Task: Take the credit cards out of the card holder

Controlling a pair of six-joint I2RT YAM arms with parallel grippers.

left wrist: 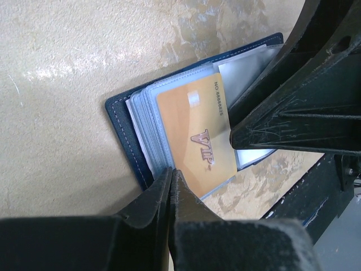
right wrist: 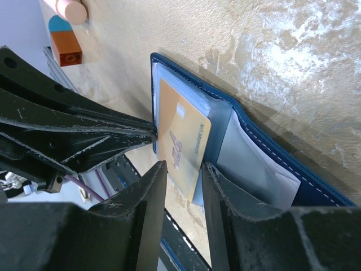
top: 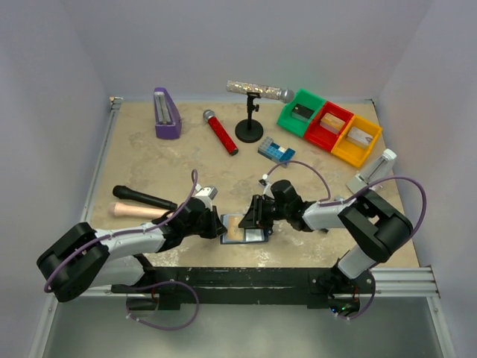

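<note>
The dark blue card holder (left wrist: 128, 148) lies spread open on the table, its clear sleeves (left wrist: 148, 121) stacked at one side. A gold VIP card sits in the top sleeve, and it appears in the right wrist view as a gold card (right wrist: 183, 132) too. My left gripper is shut, its tips against the sleeves' edge; nothing shows between them. Over the card's opposite edge, my right gripper is part open, one fingertip over the card face and the other by the sleeve edge. Whether it touches the card cannot be told.
Behind the holder the table is clear up to a blue block (top: 276, 151). Black and beige microphones (top: 141, 197) lie by the left arm. Green, red and yellow bins (top: 301, 112) stand at the back right.
</note>
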